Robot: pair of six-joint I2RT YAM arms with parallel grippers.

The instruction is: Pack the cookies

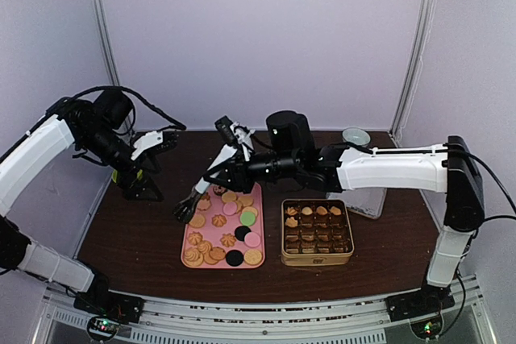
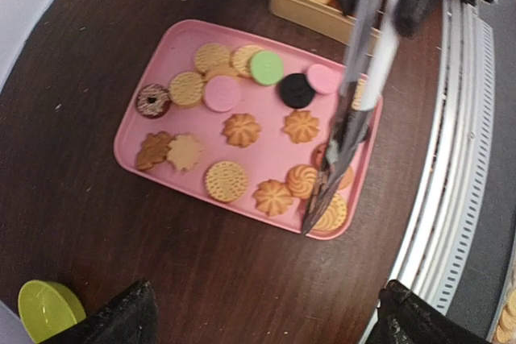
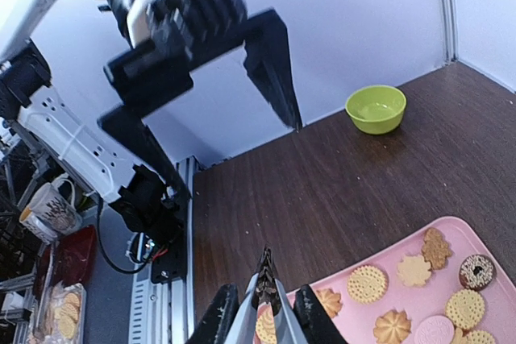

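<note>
My right gripper is shut on white-handled tongs (image 1: 211, 168), whose dark tips hang over the upper left of the pink tray (image 1: 222, 259). No cookie can be made out between the tips. Assorted cookies lie on the tray, among them a green cookie (image 2: 266, 67) and a scalloped cookie (image 2: 240, 130). My left gripper stands open and empty, left of the tray in the top view. The gold tin (image 1: 317, 260), divided into compartments, sits right of the tray; cookies fill its back row, and one lies in the row before it.
A clear lid (image 1: 371, 201) lies behind the tin, partly hidden by my right arm. Behind that arm shows a round pale bowl. The green bowl (image 3: 376, 109) stands beyond the left gripper. Dark tabletop is bare in front of the tray.
</note>
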